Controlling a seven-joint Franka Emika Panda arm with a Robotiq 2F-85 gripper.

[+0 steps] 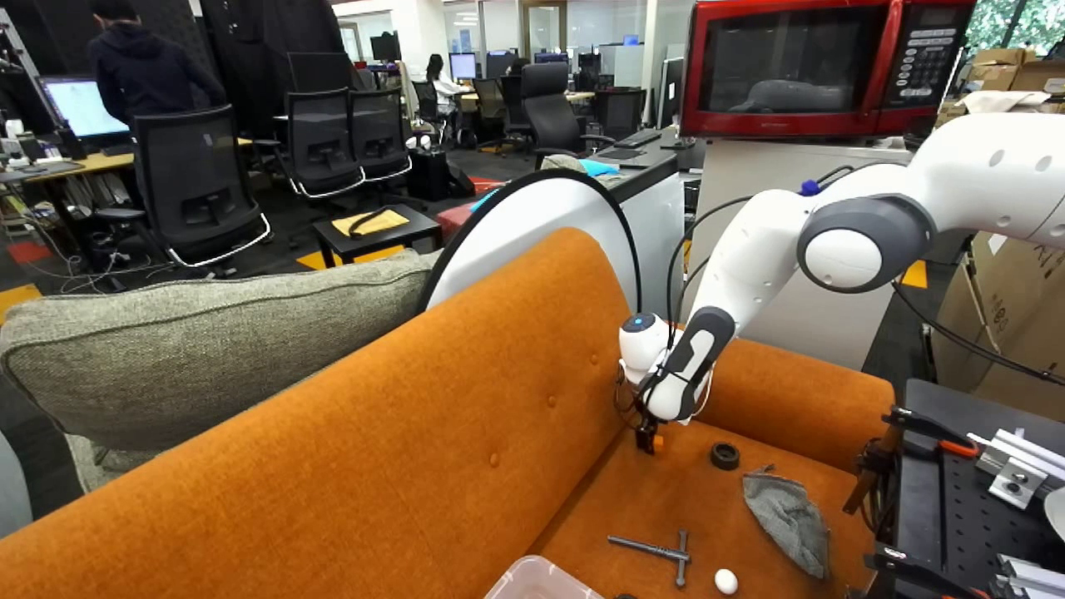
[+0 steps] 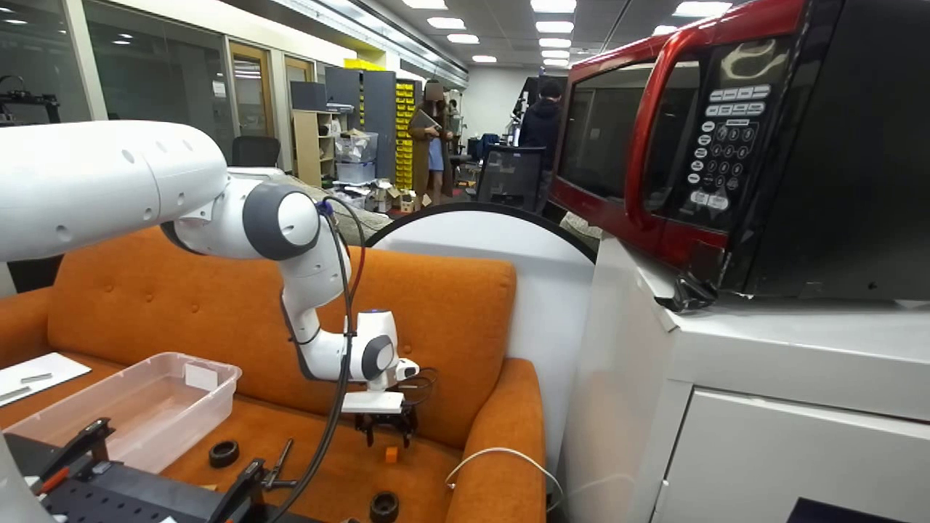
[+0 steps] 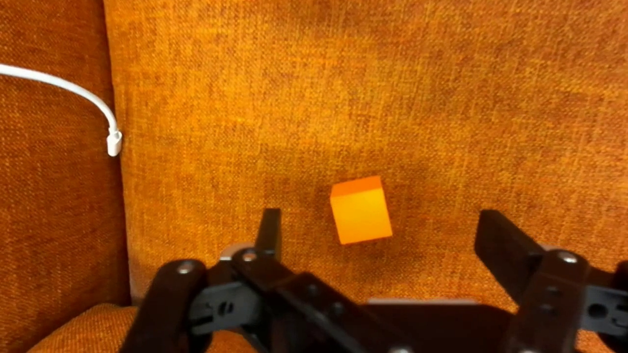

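Note:
A small orange cube rests on the orange sofa seat. My gripper is open above it; the cube appears between the widely spread black fingers, touching neither, somewhat nearer the left one. In exterior view 1 the cube peeks out beside the gripper, close to the backrest. From the other side, exterior view 2 has the gripper just above the cube, with a gap between them.
A white cable lies over the armrest side. Around the seat are a black ring, a grey cloth, a grey T-shaped tool, a white egg-like object and a clear plastic bin. The backrest rises close behind the gripper.

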